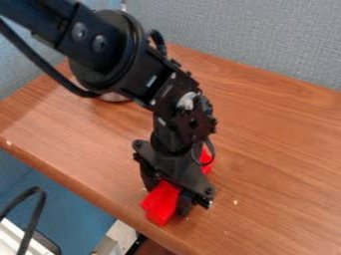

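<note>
My black gripper points down at the wooden table, low near its front edge, shut on a red object. The red piece shows below the fingers, and more red shows behind the gripper at the right, around the wrist. I cannot tell whether both red parts are one thing.
A metal bowl is mostly hidden behind the arm at the back left. The wooden table is clear on the right. Its front left edge drops to a blue floor, with white items and cables below.
</note>
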